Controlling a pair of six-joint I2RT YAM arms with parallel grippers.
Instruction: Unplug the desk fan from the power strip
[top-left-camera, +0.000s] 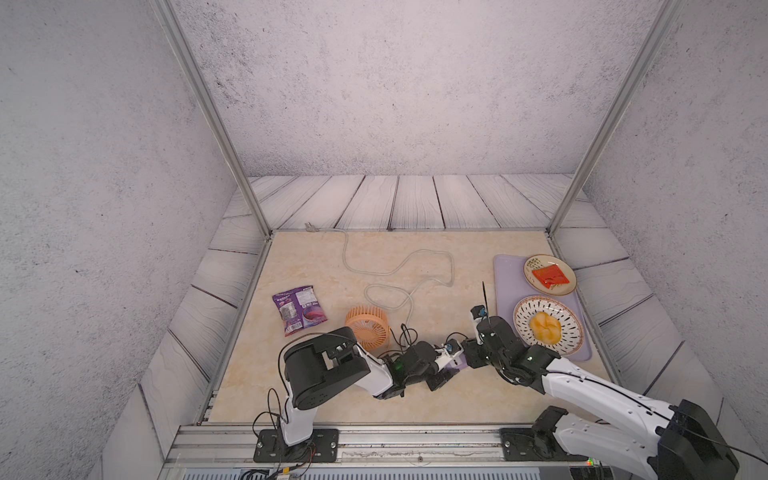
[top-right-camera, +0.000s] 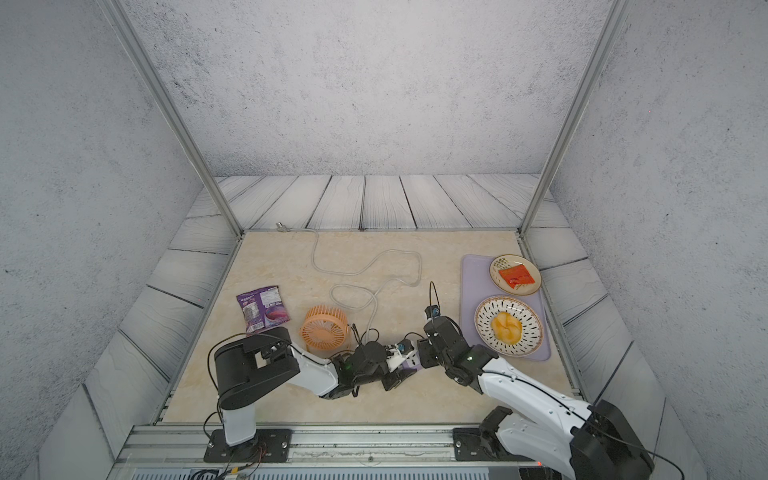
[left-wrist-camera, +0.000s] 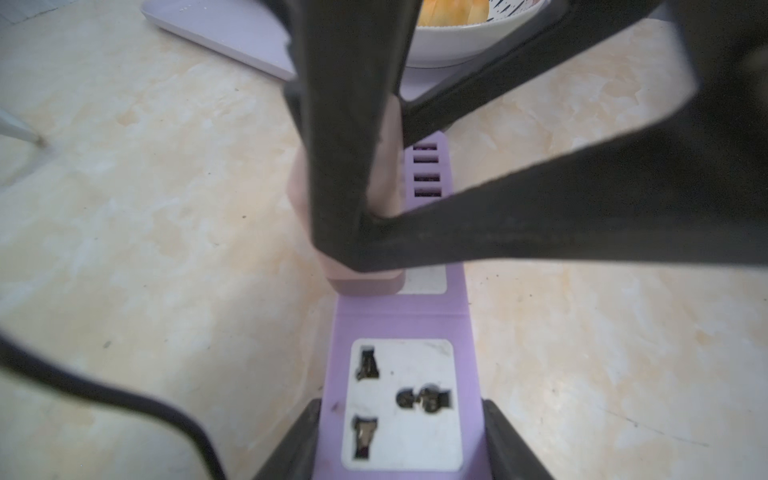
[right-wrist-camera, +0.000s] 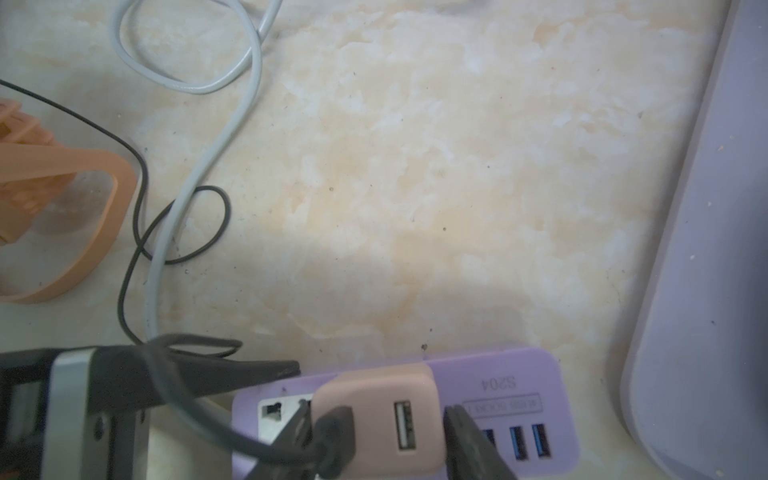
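My left gripper is shut on the near end of the purple power strip (left-wrist-camera: 400, 324), a finger on each long side. Further along the strip, a pink adapter plug (right-wrist-camera: 380, 400) sits over its sockets. A black cord comes off its top. The fingers of my right gripper stand on both sides of the adapter, very close to it; whether they press on it I cannot tell. In the left wrist view, a dark finger (left-wrist-camera: 344, 184) of that gripper covers part of the adapter. The orange desk fan (top-left-camera: 368, 328) lies left of the strip.
A grey-white cable (top-left-camera: 392, 272) winds across the table behind. To the right, a lilac tray (top-left-camera: 505, 280) carries two plates with food. A purple snack bag (top-left-camera: 300, 309) lies at the left. Thin black cord loops (right-wrist-camera: 224, 208) rest between fan and strip.
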